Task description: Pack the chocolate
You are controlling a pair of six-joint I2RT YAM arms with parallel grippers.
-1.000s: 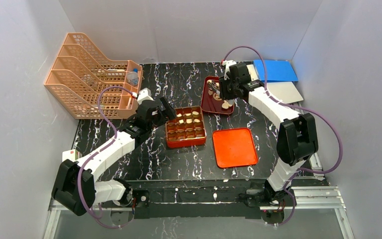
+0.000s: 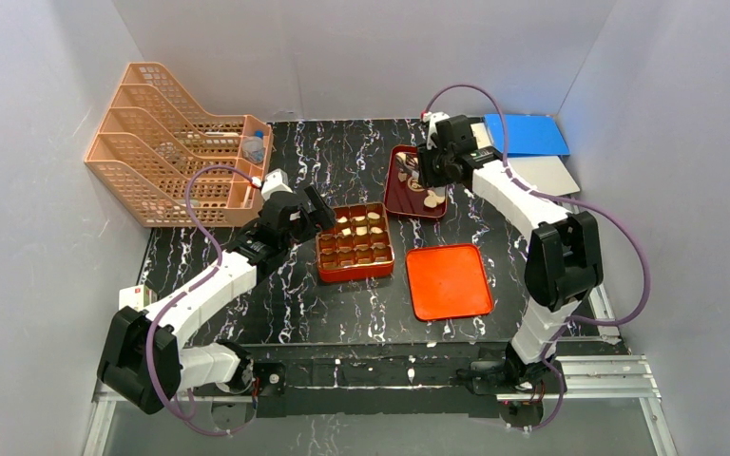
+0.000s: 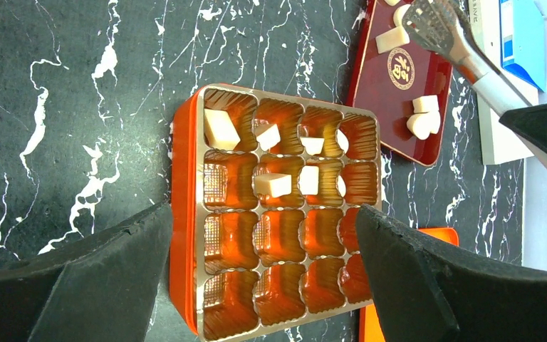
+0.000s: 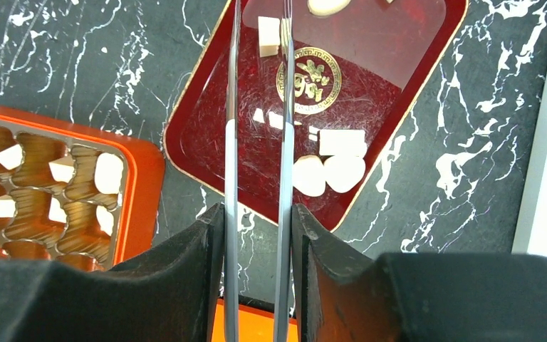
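My right gripper is shut on silver tongs [image 4: 231, 164], whose two arms stand apart over the dark red tray [image 4: 206, 114]. Seen in the right wrist view, a white chocolate piece [image 4: 268, 34] lies between the tongs' arms; whether they touch it I cannot tell. Near the tray's front corner lie a white bar piece [image 4: 342, 142] and two rounded pieces [image 4: 309, 177]. The orange box [image 3: 182, 206] has a gold compartment insert [image 3: 217, 91]. Its far row holds pieces, and so does the second row except its left compartment; the two near rows are empty. My left gripper hovers open above it.
An orange lid [image 2: 449, 282] lies flat in front of the tray. At the far left stands a tan plastic rack [image 2: 176, 142], and blue and white sheets [image 2: 527, 135] lie at the back right. The black marbled table is free left of the box.
My right arm has shifted slightly left over the tray, with the tongs. The left arm and the box have not moved.
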